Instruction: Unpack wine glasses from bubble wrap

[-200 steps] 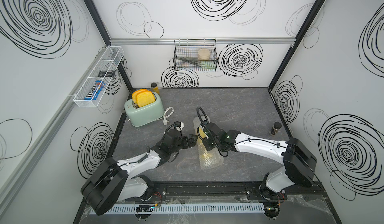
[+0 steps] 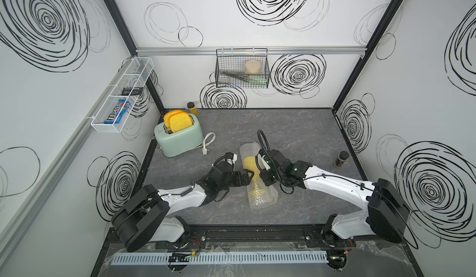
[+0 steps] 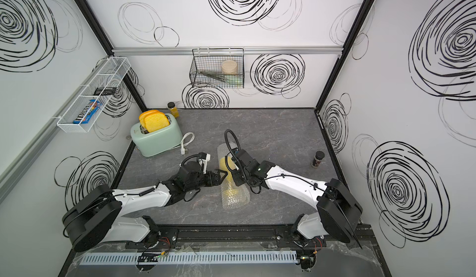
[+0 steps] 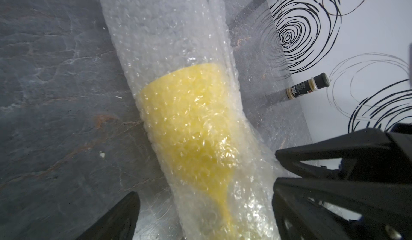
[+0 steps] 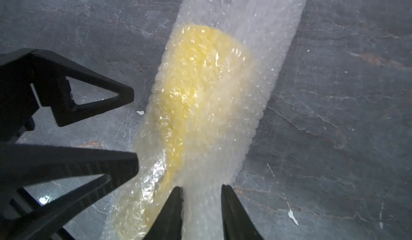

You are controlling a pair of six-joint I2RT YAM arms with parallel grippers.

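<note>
A long bubble wrap bundle [image 2: 256,200] lies lengthwise mid-table, with a yellow wine glass [image 4: 184,119] showing through it. My left gripper [image 2: 248,177] is low at the bundle's left side; in the left wrist view the wrapped glass fills the middle between its dark tips, which are apart. My right gripper is over the bundle from the right, its fingertips apart at the bottom of the right wrist view with a strip of wrap between them. Whether that strip is held or only lies beneath cannot be told.
A mint toaster [image 2: 177,139] with yellow slices and a white cord stands at the back left, a yellow-bodied jar behind it. A spice jar [image 2: 341,159] stands at the right edge. Wire baskets hang on the walls. The back right of the table is clear.
My right arm has moved to the right from the bundle's left part. My left gripper has moved right, closer against the bundle.
</note>
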